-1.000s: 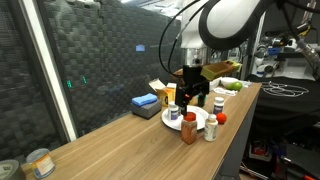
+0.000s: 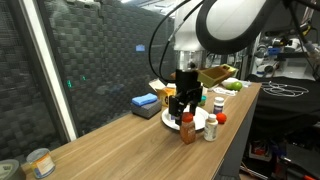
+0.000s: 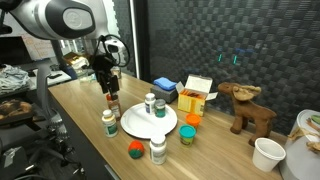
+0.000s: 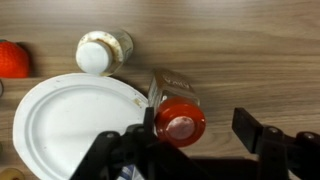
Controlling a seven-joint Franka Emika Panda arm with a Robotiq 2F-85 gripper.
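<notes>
A clear spice bottle with an orange-red cap (image 4: 180,122) stands on the table just outside the white plate (image 4: 65,130). Above it, my gripper is open, one finger to either side of the cap in the wrist view. A clear space shows between the cap and the right finger, while the left finger (image 4: 140,148) lies closer to it. From the side, the gripper (image 2: 182,101) hangs close over the bottle (image 2: 188,130). Whether the fingers touch it cannot be told. The arm partly hides the plate in exterior view 1.
White-capped bottles (image 3: 158,149) (image 3: 109,123) and a red tomato-like object (image 3: 136,149) stand near the plate. Behind are a yellow box (image 3: 196,95), a toy moose (image 3: 248,110) and a white cup (image 3: 268,153). The wood left of the bottle is free in exterior view 1.
My gripper has come down toward the orange-red-capped bottle, now covering more of the plate in exterior view 1. The bottle itself stands in the same place.
</notes>
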